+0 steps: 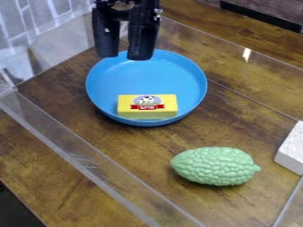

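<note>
A black gripper (126,43) hangs at the top centre of the camera view, over the back of a blue round plate (187,89). Its two fingers stand apart, with nothing seen between them. A yellow butter box (147,106) with a cow label lies in the front part of the plate. A green bumpy gourd-like object (215,165) lies on the wooden table in front, to the right of the plate.
A white block (292,146) sits at the right edge. Clear plastic walls surround the wooden work surface (83,164). The surface left of the gourd is clear.
</note>
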